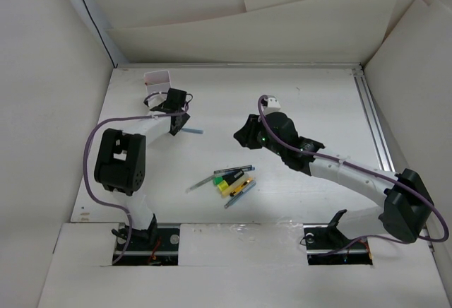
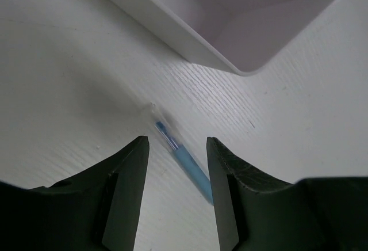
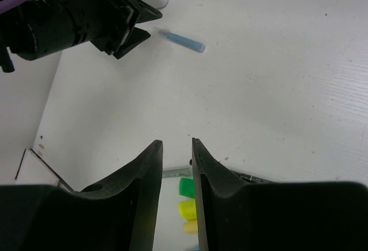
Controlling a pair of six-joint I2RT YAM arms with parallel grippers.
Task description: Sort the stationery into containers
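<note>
A blue pen [image 2: 192,170] with a clear end lies on the table just outside a white container [image 2: 207,49]. My left gripper hangs open over that pen, nothing between its fingers. In the top view several stationery items, including markers [image 1: 229,184] in green, yellow, black and blue, lie in a pile at the front middle. My right gripper [image 1: 246,137] hangs above the table behind that pile, empty; in the right wrist view its two fingertips [image 3: 196,147] stand a little apart.
The white compartmented container [image 1: 157,78] stands at the back left, partly hidden by the left arm. The middle back and right of the table [image 1: 318,96] are clear. White panels surround the workspace.
</note>
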